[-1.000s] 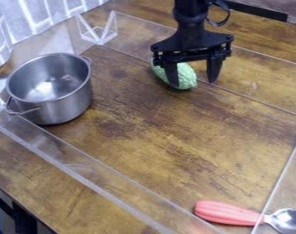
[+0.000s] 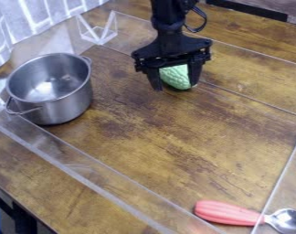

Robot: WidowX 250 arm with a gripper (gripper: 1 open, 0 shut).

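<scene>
My black gripper (image 2: 173,64) is low over a pale green, textured object (image 2: 179,79) at the top centre, its two fingers on either side and partly covering it. Whether the fingers grip it cannot be told. A steel pot (image 2: 49,90) with wire handles stands at the left. A spoon with a pink handle (image 2: 236,213) lies at the bottom right.
Clear plastic strips (image 2: 101,178) run along the wooden table's left and right sides. The middle and right of the tabletop (image 2: 187,146) are otherwise bare. A small clear bracket stands at the upper left.
My gripper has shifted left over the green object, which now sits more hidden beneath it. The pot and spoon have not moved.
</scene>
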